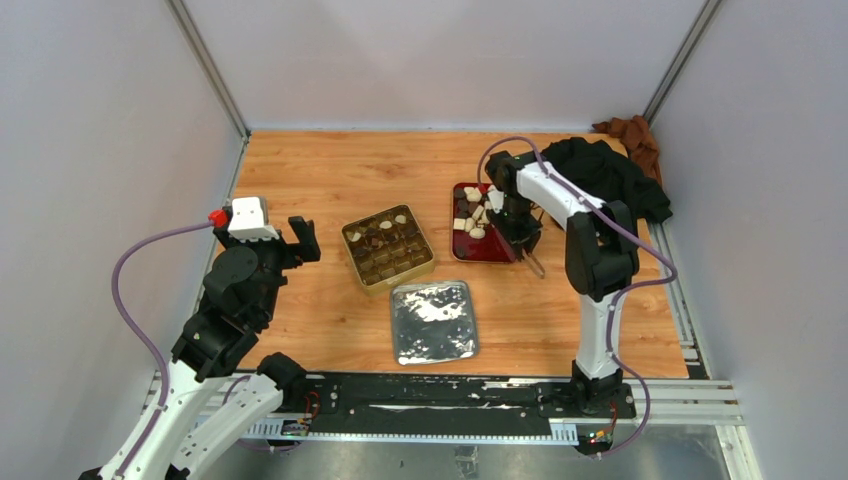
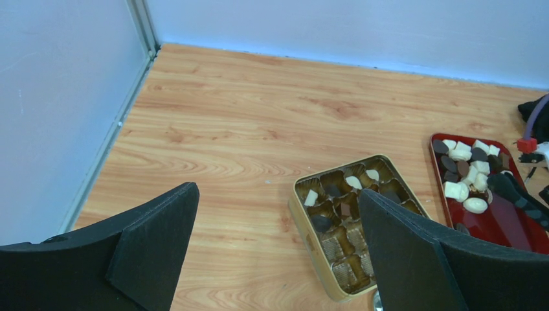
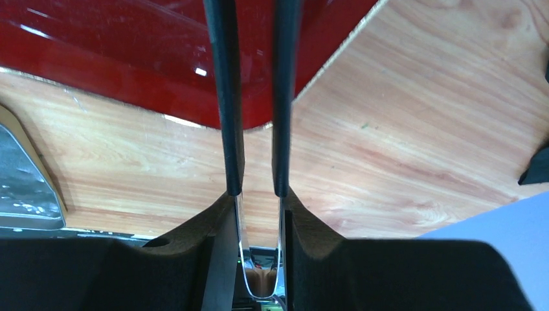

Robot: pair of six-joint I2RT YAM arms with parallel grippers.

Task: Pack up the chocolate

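My right gripper is shut on a pair of tongs [image 3: 226, 97], metal with black arms. The arms stand slightly apart over the red tray [image 3: 97, 78]; their far ends run out of the right wrist view. White and dark chocolates [image 2: 476, 205] lie in that tray [image 2: 495, 230], partly hidden by the right arm. Whether the tongs grip a piece cannot be told. Left of it stands a gold box [image 2: 317, 259] with a compartmented insert, a few pieces in its far cells, several near cells empty. My left gripper is open and empty, well left of the box.
A silver lid [image 1: 434, 322] lies in front of the box near the table's front edge. Black cloth [image 1: 605, 175] and brown cloth [image 1: 635, 140] are heaped at the back right. Wood is clear at the back left and front right.
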